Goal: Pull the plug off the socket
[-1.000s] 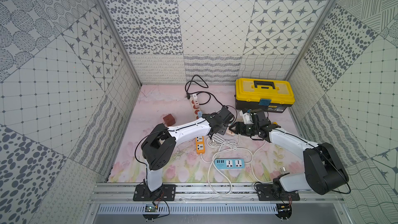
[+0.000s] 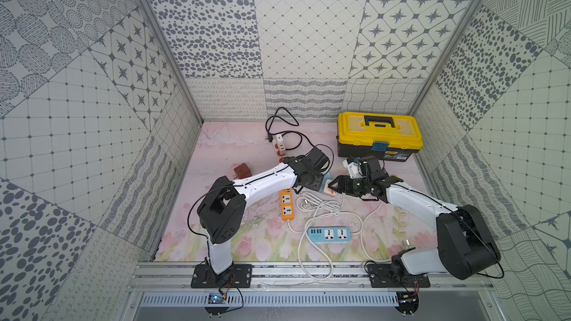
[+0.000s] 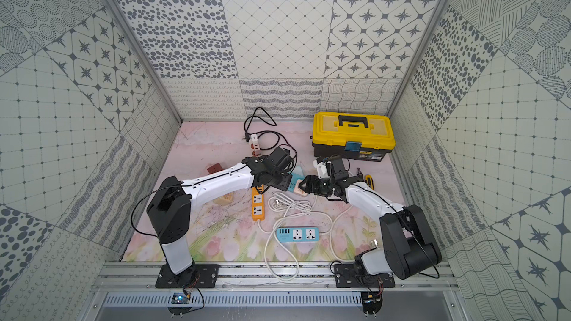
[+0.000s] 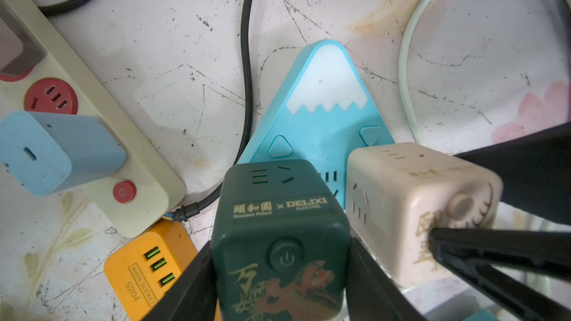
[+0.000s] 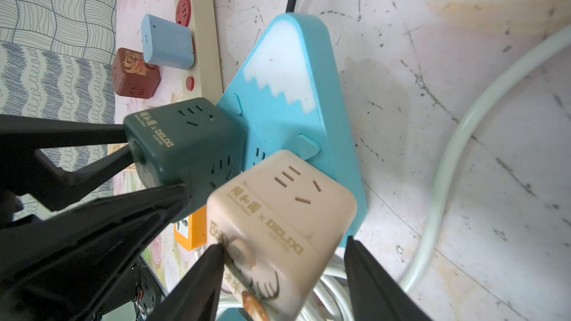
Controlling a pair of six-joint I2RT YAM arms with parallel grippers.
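Observation:
The light-blue triangular socket (image 4: 321, 124) lies mid-table, bearing a dark green plug block (image 5: 190, 148) and a white plug block (image 5: 279, 214). My left gripper has its fingers either side of the green block; whether they grip it is unclear. My right gripper is shut on the white block, which sits against the socket's lower part. In both top views the arms largely hide the socket.
An orange strip (image 2: 287, 208), a blue strip (image 2: 329, 234) and coiled white cables crowd the front middle. A beige strip (image 4: 136, 184) with plugs is at left. A yellow toolbox (image 2: 379, 133) stands back right.
My left gripper has shifted back-left. The right arm has moved only slightly.

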